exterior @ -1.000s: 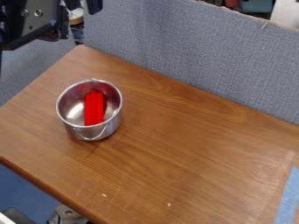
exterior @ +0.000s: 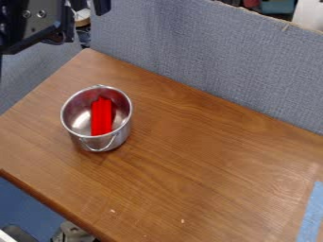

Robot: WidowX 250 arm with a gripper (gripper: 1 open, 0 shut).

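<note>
A metal pot or small bucket (exterior: 79,127) with a thin handle stands on the left part of the wooden table. A red block-like object (exterior: 102,117) lies inside it. A dark robot arm (exterior: 38,17) reaches in at the top left corner, above and behind the pot and apart from it. The gripper's fingertips are not clearly visible, so whether it is open or shut cannot be made out.
The wooden table (exterior: 214,161) is clear to the right and front of the pot. A grey padded wall (exterior: 202,61) runs along the back. A light blue strip (exterior: 309,213) is at the right edge.
</note>
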